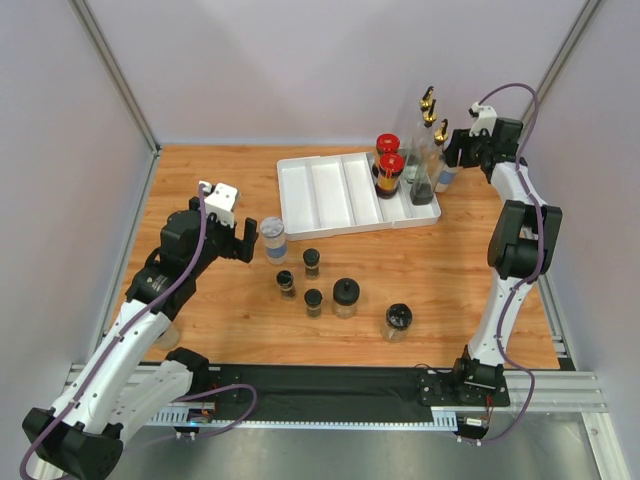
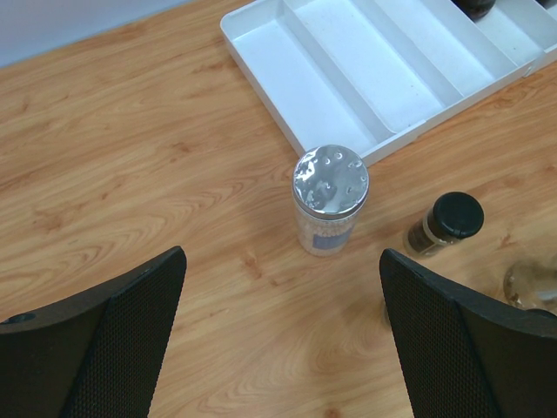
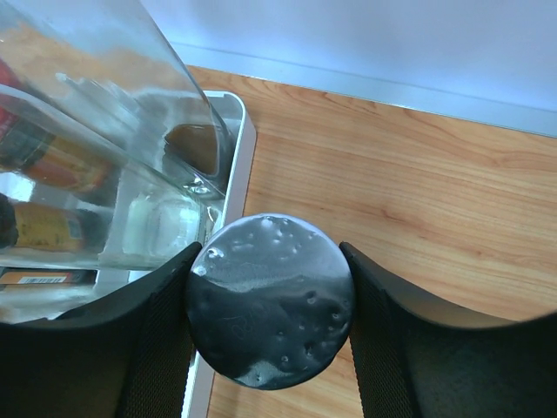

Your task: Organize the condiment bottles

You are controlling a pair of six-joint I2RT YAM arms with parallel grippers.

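Just right of the white divided tray (image 1: 312, 194), a silver-capped shaker (image 3: 270, 300) stands upright, my right gripper (image 1: 455, 148) shut on it. Its cap fills the space between the right fingers in the right wrist view. In the tray's right part are two red-lidded jars (image 1: 390, 172) and several glass bottles (image 1: 423, 185) with gold pourers; its left compartments are bare. My left gripper is open and empty, left of another silver-capped shaker (image 2: 331, 196). Small black-capped jars (image 1: 312, 260) and two larger ones (image 1: 345, 294) stand on the table in front of the tray.
A pale jar (image 1: 168, 335) is partly hidden by the left arm. The wood table (image 1: 450, 270) is clear in the right middle. A wall (image 1: 300, 70) rises behind the tray, and tall bottles stand close beside the right gripper.
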